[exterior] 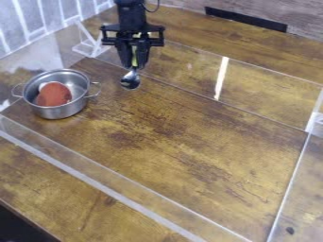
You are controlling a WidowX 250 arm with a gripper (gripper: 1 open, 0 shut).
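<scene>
The black gripper [132, 49] is at the top middle, shut on a spoon-like utensil [130, 79] that hangs down from it with a shiny metal head and a yellowish-green part near the fingers. A steel pot [71, 110] with two side handles stands at the left, holding a round reddish-orange object [53, 95] and something white beside it. The utensil is up and to the right of the pot, apart from it.
The wooden table [190, 161] is largely bare in the middle and right. Clear strips or panels run along its edges, and a white lattice object stands at the upper left.
</scene>
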